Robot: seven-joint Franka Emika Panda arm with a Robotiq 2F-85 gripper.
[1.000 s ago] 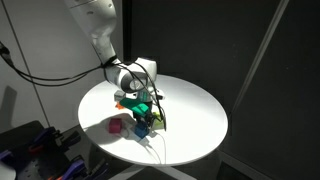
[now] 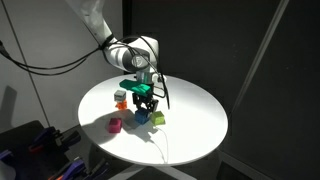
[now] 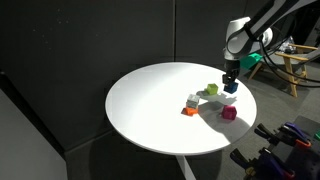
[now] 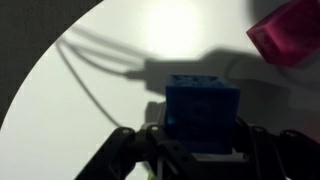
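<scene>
Held in my gripper is a blue cube (image 4: pixel 200 105), and the fingers are shut on its sides. In exterior view 1 the blue cube (image 2: pixel 142 116) shows under the gripper (image 2: pixel 146 106). Exterior view 2 has the cube (image 3: pixel 231 87) raised over the table's right part, with its shadow below. A pink-red cube (image 4: pixel 290 32) lies on the table apart from it, at the upper right of the wrist view. The green cube (image 2: pixel 158 118) sits close by on the right, and an orange cube (image 2: pixel 121 104) and a white-grey cube (image 2: pixel 120 96) are farther left.
The round white table (image 2: pixel 195 125) has wide free room on its right in exterior view 1. In exterior view 2 the white-grey cube (image 3: pixel 193 101) and orange cube (image 3: pixel 190 112) stand together near the middle. Dark floor lies past the rim.
The arm has risen and shifted slightly back and left in exterior view 1, carrying the blue cube with it. The white-grey cube has come into sight from behind the arm.
</scene>
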